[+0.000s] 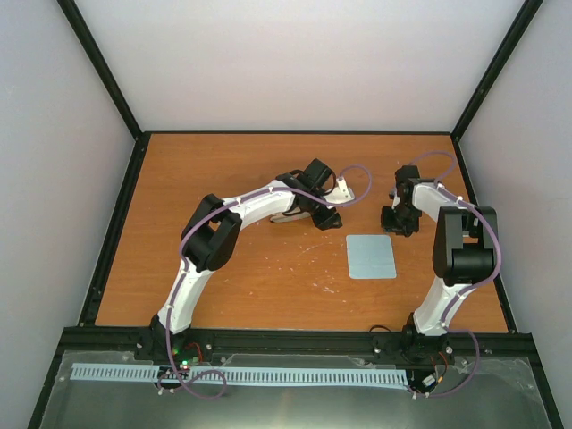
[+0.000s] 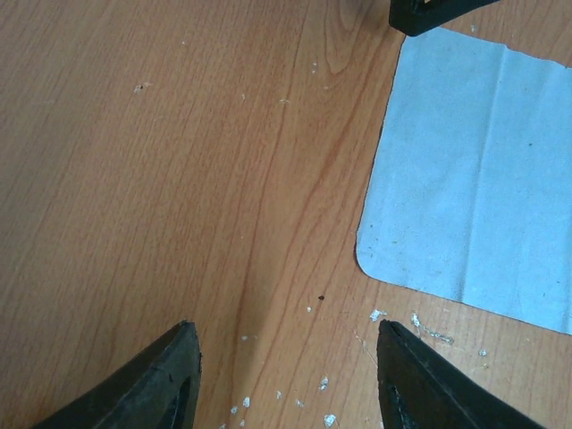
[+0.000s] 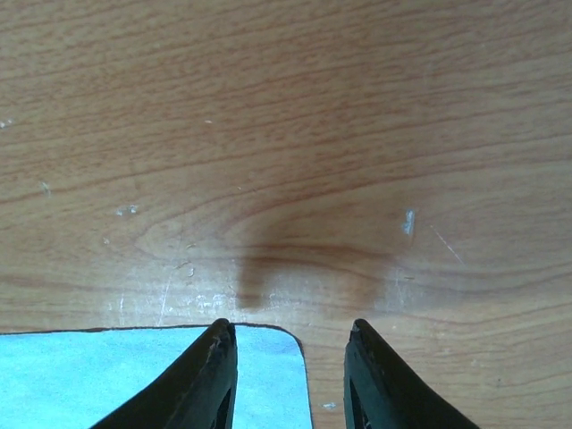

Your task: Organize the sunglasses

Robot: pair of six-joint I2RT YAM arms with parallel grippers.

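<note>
In the top view the light blue cloth [image 1: 371, 256] lies flat at the right of the table. My left gripper [image 1: 326, 217] hangs above and left of it, mostly covering the open glasses case [image 1: 286, 217]; in the left wrist view its fingers [image 2: 152, 384] are apart over bare wood, with nothing between them. My right gripper [image 1: 399, 228] hangs at the cloth's upper right corner; in the right wrist view its fingers [image 3: 188, 389] are apart, holding nothing, over the cloth [image 3: 98, 375] and wood. The sunglasses are hidden or not visible in the views now.
The wooden table [image 1: 143, 268] is clear at the far left and in the front middle. Black frame rails and pale walls border it, close beside my right arm.
</note>
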